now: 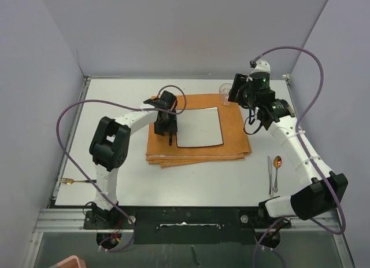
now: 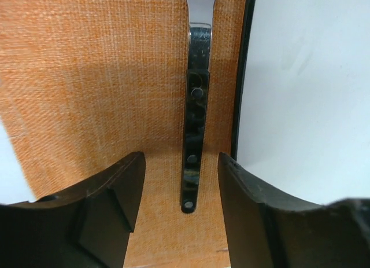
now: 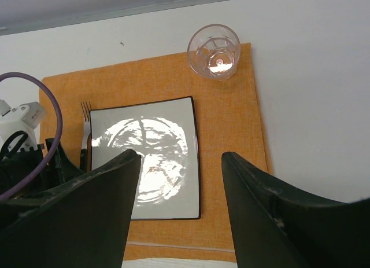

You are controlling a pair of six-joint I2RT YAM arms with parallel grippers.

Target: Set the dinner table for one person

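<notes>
A fork with a black handle [image 2: 195,117] lies on the orange placemat [image 2: 104,100], along the left edge of the square white plate [image 1: 199,127]. My left gripper is open around the handle, a gap showing on both sides of it. The fork's tines [image 3: 86,109] appear in the right wrist view. A clear glass [image 3: 214,51] stands at the mat's top right corner. My right gripper is open and empty, raised over the right part of the table near the glass. On the bare table to the right lie a knife [image 1: 270,176] and a spoon [image 1: 277,172].
Another fork, gold-coloured [image 1: 74,180], lies at the table's left edge. Bare white table [image 1: 191,184] stretches in front of the mat. A purple cable loops over each arm. An orange container [image 1: 70,262] shows at the bottom left, off the table.
</notes>
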